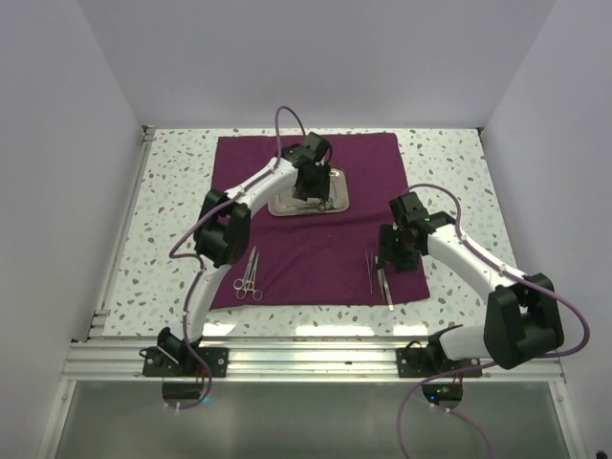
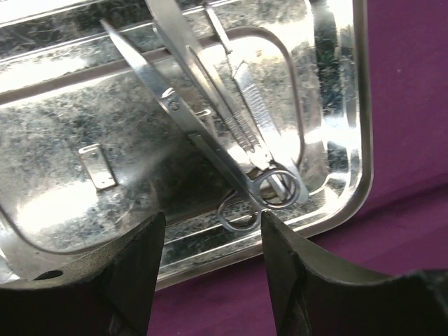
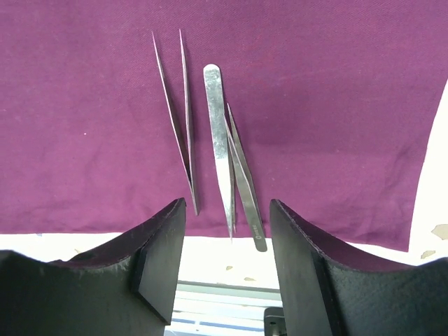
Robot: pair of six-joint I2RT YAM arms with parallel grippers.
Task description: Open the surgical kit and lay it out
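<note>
The metal tray lies on the purple cloth. My left gripper hangs over it, fingers apart and empty, by the rings of the scissors; straight-bladed instruments lie alongside them. My right gripper is open over the lower right of the cloth, above tweezers laid out there: a left pair, a middle one and a right one, the last two overlapping. Two scissor-like tools lie at the lower left of the cloth.
The purple cloth covers the table's middle, bare between the lower-left tools and the tweezers. Speckled tabletop surrounds it, with a metal rail along the front edge.
</note>
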